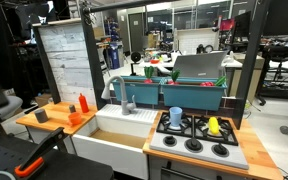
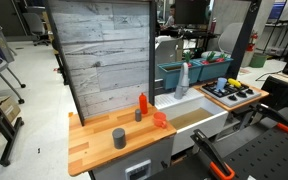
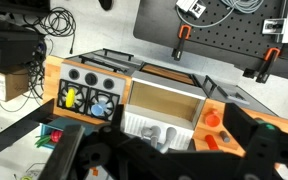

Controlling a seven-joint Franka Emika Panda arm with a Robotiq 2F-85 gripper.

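My gripper hangs open, high above the toy kitchen, its dark fingers spread at the lower left and lower right of the wrist view. Nothing shows between them but the sink below. A blue cup (image 1: 175, 116) stands on the stove (image 1: 196, 138). To its right on the stove is a yellow object (image 1: 214, 126). The sink basin (image 1: 122, 139) looks empty, with a grey faucet (image 1: 123, 90) behind it. Left of the sink, on the wooden counter (image 2: 96, 146), are a red bottle (image 2: 143, 102), an orange-red cup (image 2: 161, 119) and grey cups, one of them larger (image 2: 119, 138).
Blue planter boxes (image 1: 192, 94) with plants line the back of the kitchen. A white plank wall (image 2: 111, 68) rises behind the left counter. Dark posts frame the kitchen. Cables (image 3: 224, 12) lie on the black perforated table (image 3: 249, 62) in front.
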